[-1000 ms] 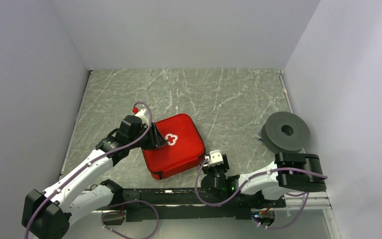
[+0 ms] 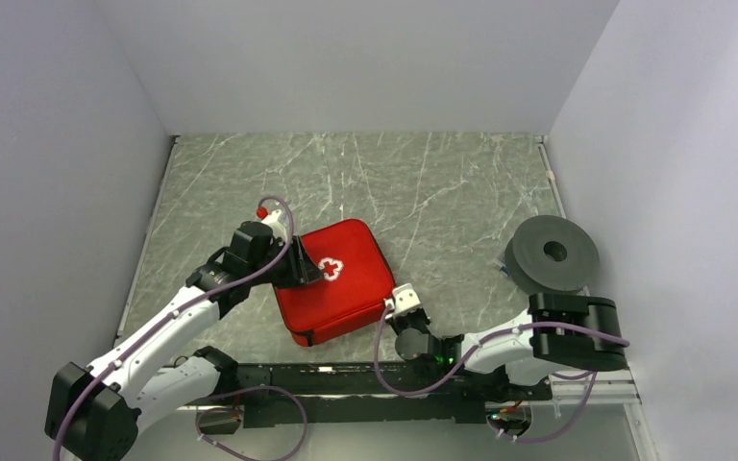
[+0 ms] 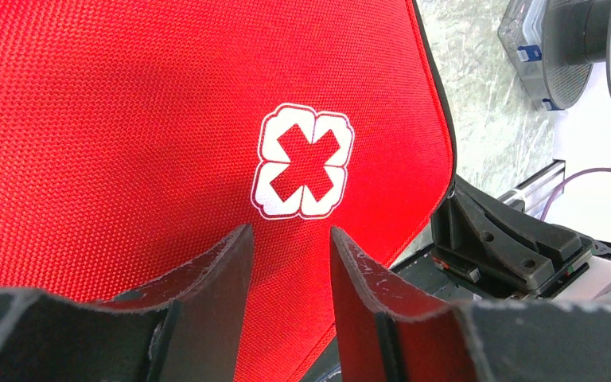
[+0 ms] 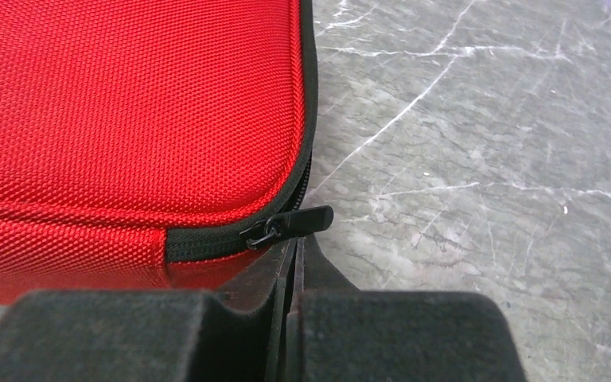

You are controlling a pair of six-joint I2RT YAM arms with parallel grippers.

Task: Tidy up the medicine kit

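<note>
A red medicine case (image 2: 351, 300) with a white cross emblem (image 3: 302, 161) lies closed and slightly turned on the marble table. Over its left part is my left gripper (image 2: 311, 273), fingers apart; the left wrist view shows only the red lid between and beyond them. At the near right corner stands my right gripper, shut. A black zipper pull (image 4: 306, 221) sticks out from the case's corner right by those fingertips, and nothing clearly shows pinched between them. Part of the zipper track (image 4: 207, 243) runs along the case's edge.
A dark grey spool (image 2: 550, 254) stands at the right side of the table. The marble surface (image 2: 423, 182) behind and to the right of the case is bare. Walls enclose the left, back and right.
My right gripper has shifted slightly left, close against the case's near right corner. Its fingers snapped shut right by the black zipper pull but didn't catch it. The left arm and the case stay practically where they were.
</note>
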